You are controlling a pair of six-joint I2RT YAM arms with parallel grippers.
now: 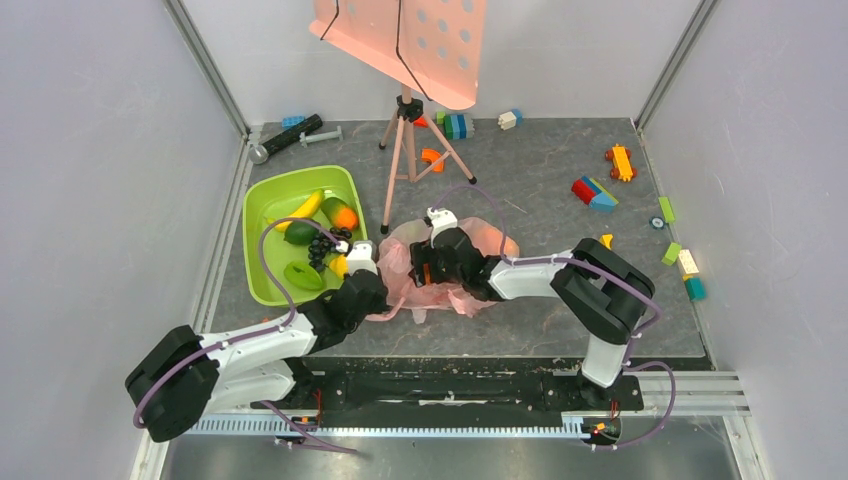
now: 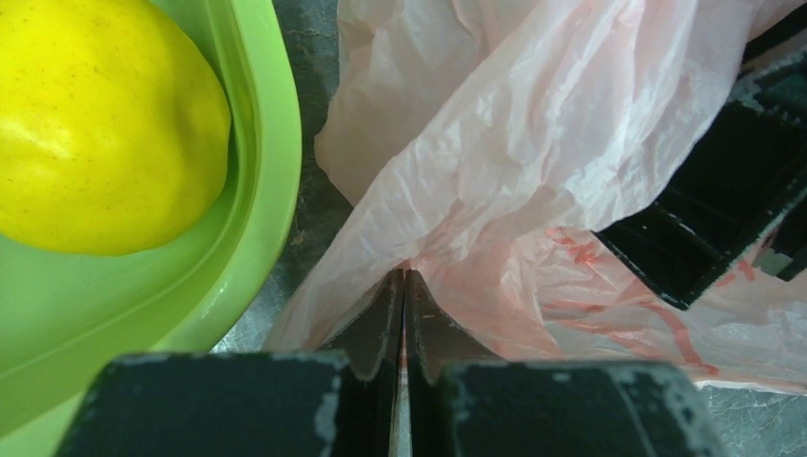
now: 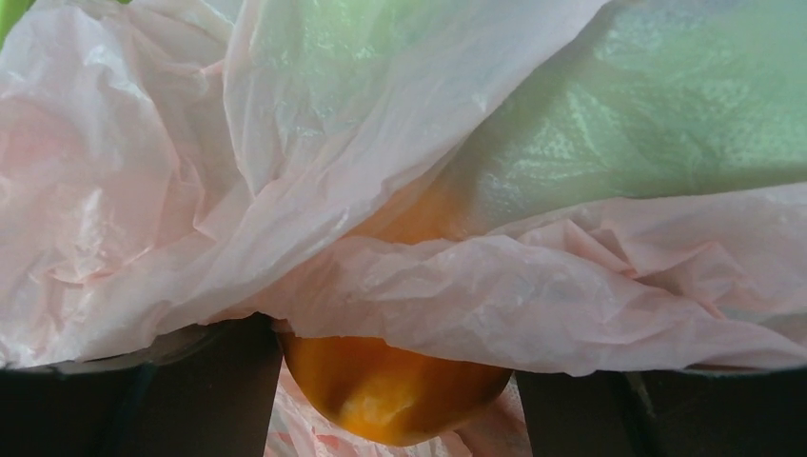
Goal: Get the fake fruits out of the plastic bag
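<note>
The pinkish plastic bag point(image 1: 470, 298) lies crumpled on the table, its folds drawn together at my left gripper. The left fingertips are together, with the bag's film caught at them. My right gripper is open inside the bag area, fingers apart on either side of an orange fruit point(image 3: 390, 386). Bag film drapes over the fruit's upper part and over the right fingertips. In the left wrist view the dark right gripper shows at the right, partly covered by the bag.
Beside the bag on the left stands the green basin point(image 1: 257, 215), holding a banana point(image 1: 308, 206), black grapes point(image 1: 320, 248), a yellow fruit point(image 2: 105, 124) and other fruits. A tripod point(image 1: 407, 140) stands behind; toy blocks lie along the right side. Open table lies right of the bag.
</note>
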